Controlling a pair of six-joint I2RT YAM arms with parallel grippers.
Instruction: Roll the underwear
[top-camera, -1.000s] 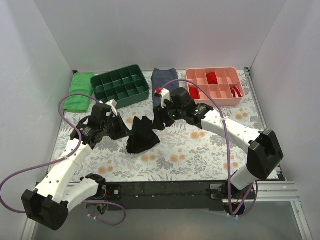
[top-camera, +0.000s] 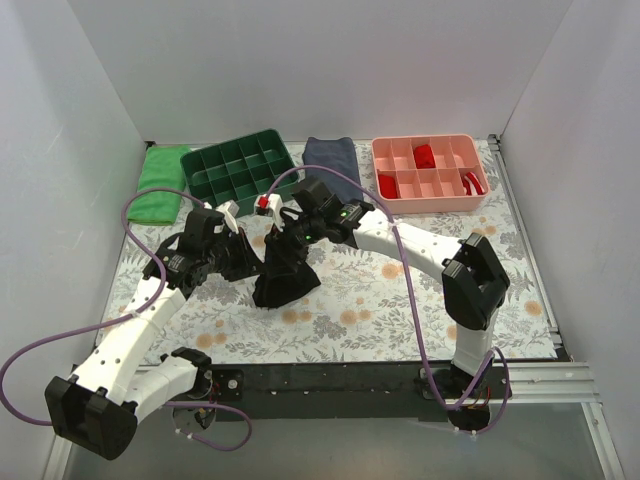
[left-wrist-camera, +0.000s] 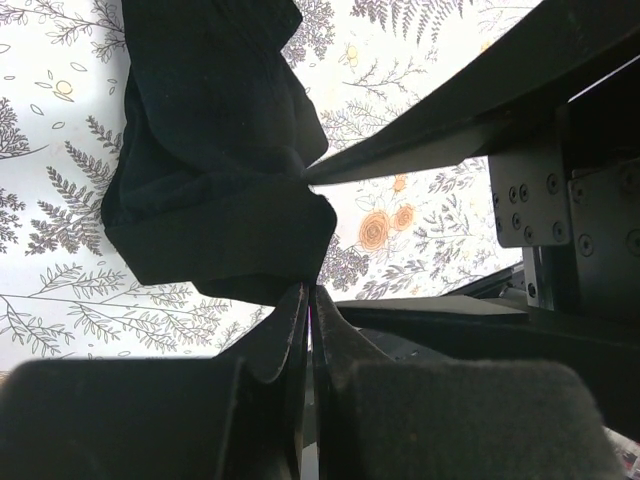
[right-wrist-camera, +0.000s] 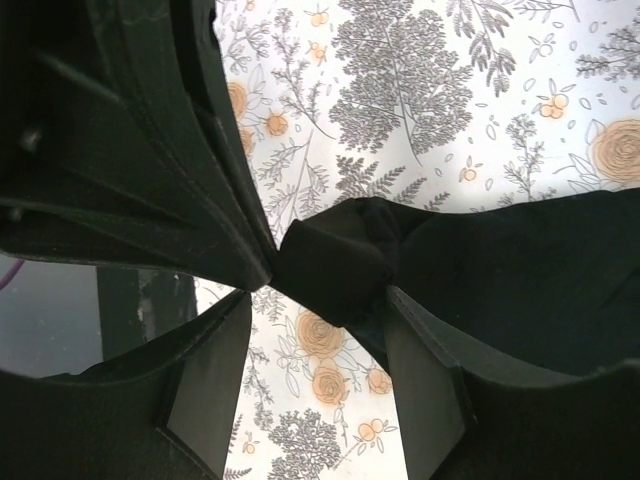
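The black underwear (top-camera: 290, 290) lies folded and bunched on the patterned cloth, as the left wrist view (left-wrist-camera: 210, 120) also shows. My left gripper is shut at one edge of it; whether any fabric is between its tips is unclear. My right gripper is open over the folded corner, its fingers either side of a raised flap, close to the left gripper, whose dark body fills the upper left of the right wrist view. In the top view both grippers crowd over the underwear and partly hide it.
A green divided box (top-camera: 228, 160) stands behind, with a green cloth (top-camera: 158, 190) to its left, a grey-blue cloth (top-camera: 330, 150) and a pink divided box (top-camera: 430, 195) holding red items to its right. The table's right part is clear.
My right arm has swung left from beside the underwear to over it, next to my left gripper. The left arm has stayed about where it was.
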